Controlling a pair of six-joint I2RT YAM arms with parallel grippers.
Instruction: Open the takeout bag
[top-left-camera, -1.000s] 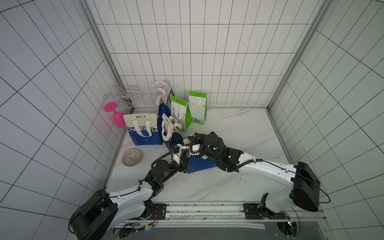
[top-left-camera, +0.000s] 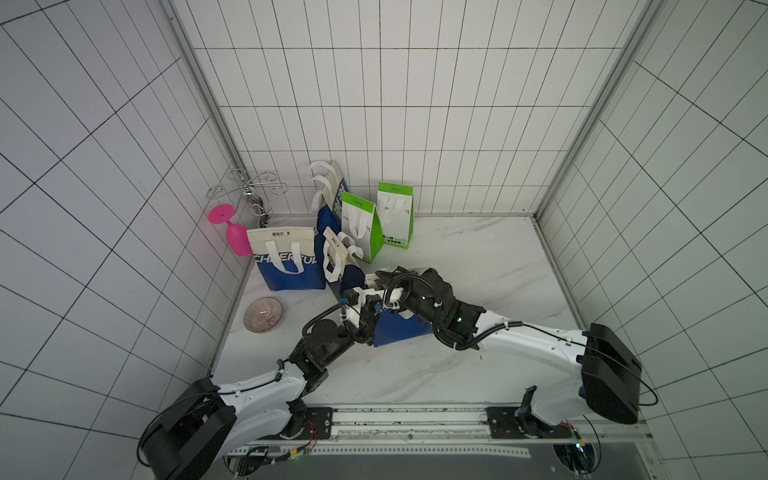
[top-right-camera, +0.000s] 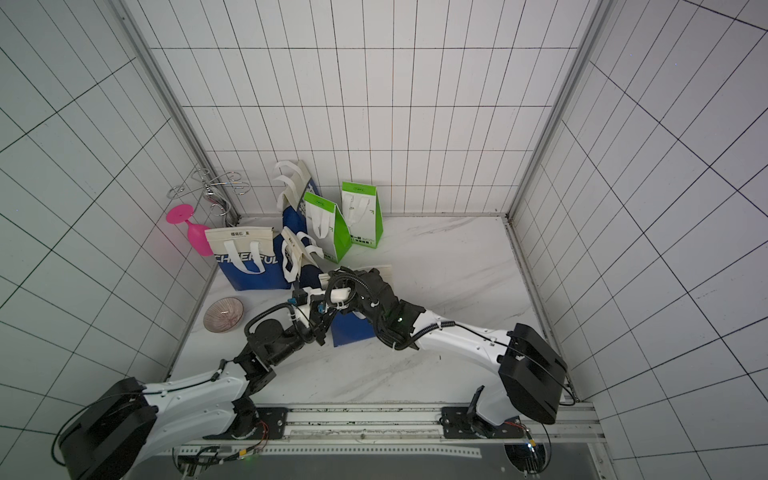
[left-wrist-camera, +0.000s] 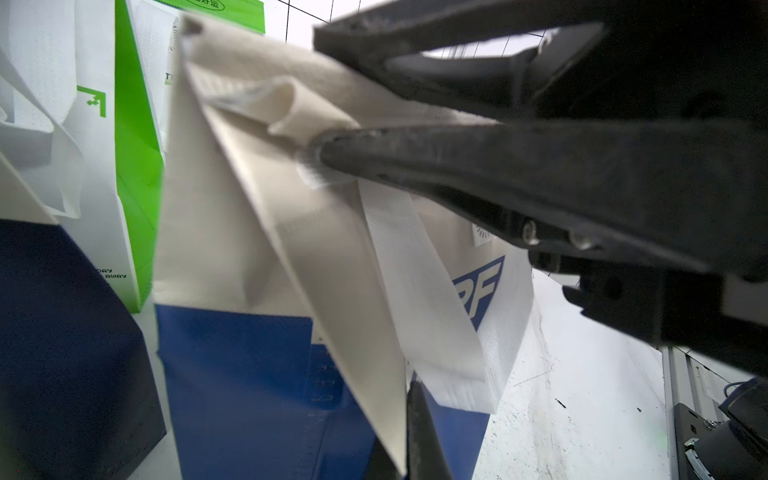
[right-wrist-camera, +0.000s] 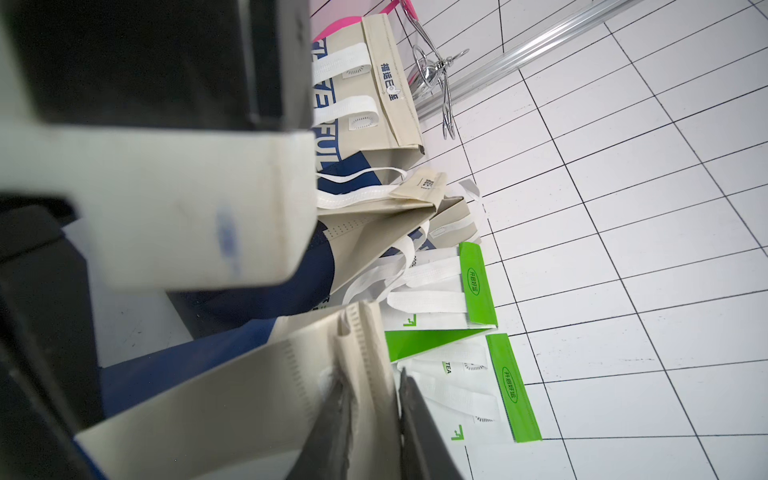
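Note:
The blue and cream takeout bag stands on the table, its upper half covered by my arms in the top views. In the left wrist view, my left gripper is shut on the thin edge of the bag's cream upper part. From the right, my right gripper's fingers reach over the bag's folded top. The right wrist view has my right gripper part open, one finger on each side of the cream top edge. Exact contact there cannot be made out.
Several other bags crowd the back left, including a blue-cream one and a green-white one. A round dish and a pink object lie left. The table is clear to the right.
My right arm has shifted very slightly downward over the bag in the top left view. The left arm and the other bags have stayed still.

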